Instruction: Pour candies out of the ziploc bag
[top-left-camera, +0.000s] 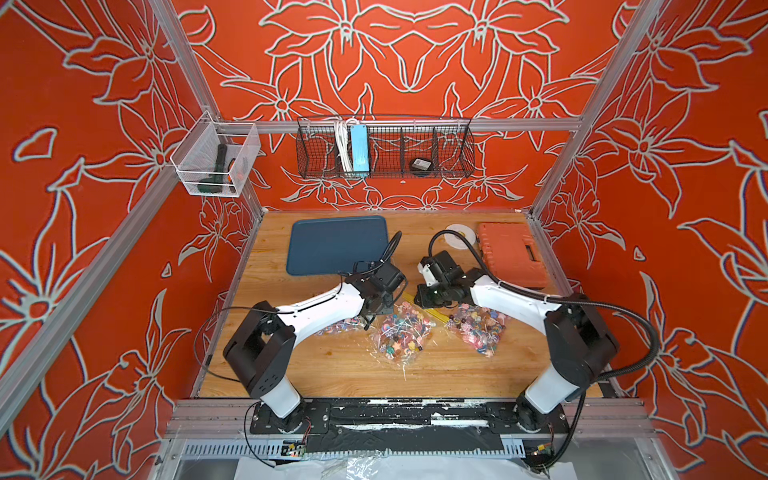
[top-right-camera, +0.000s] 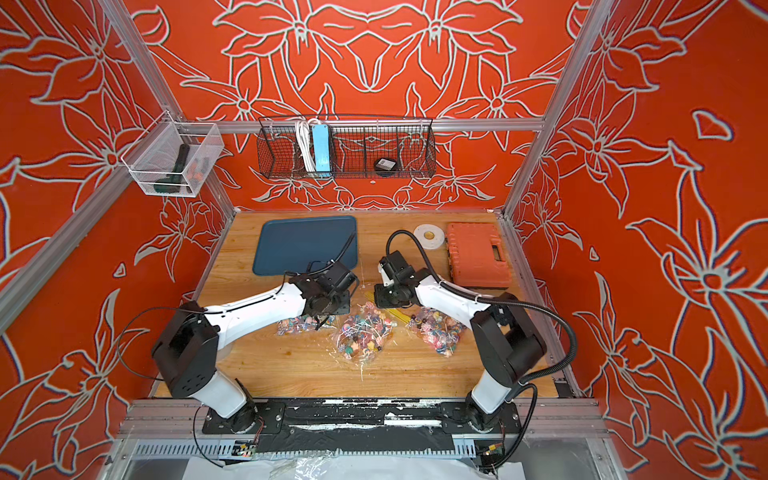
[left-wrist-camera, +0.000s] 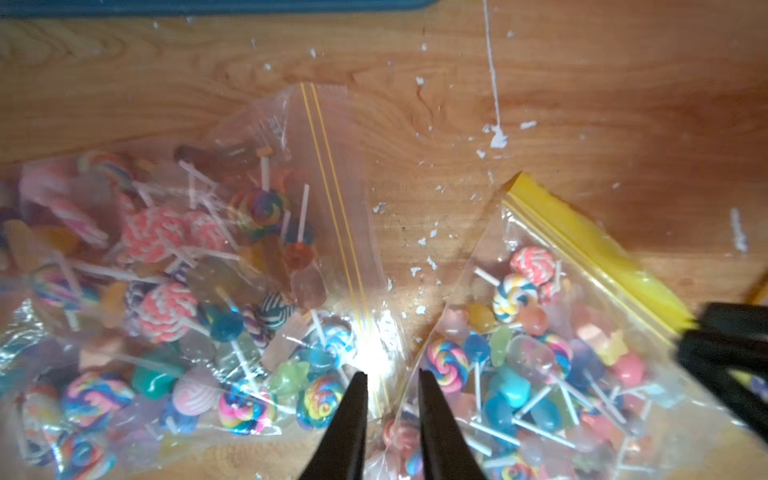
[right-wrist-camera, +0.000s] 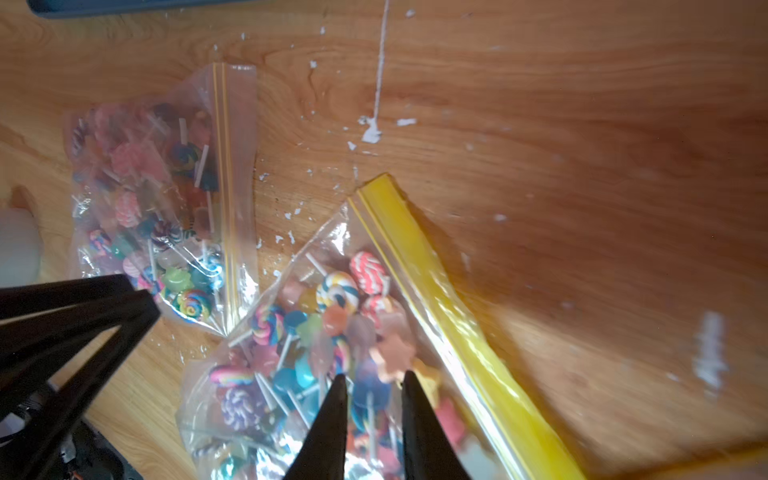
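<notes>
Three clear ziploc bags of colourful lollipop-like candies lie on the wood table: a left bag (left-wrist-camera: 184, 312), a middle bag with a yellow seal (right-wrist-camera: 320, 352), and a right bag (top-left-camera: 478, 328). My left gripper hangs over the gap between the left and middle bags, open, with its fingertips apart. My right gripper is above the middle bag near its yellow seal, open, with nothing held. In both top views the two wrists stand close together and partly hide the bags beneath.
A blue tray (top-left-camera: 336, 244) lies at the back left, a white roll (top-right-camera: 429, 234) and an orange case (top-right-camera: 478, 256) at the back right. The front strip of wood is clear. Wire baskets (top-left-camera: 384, 148) hang on the walls.
</notes>
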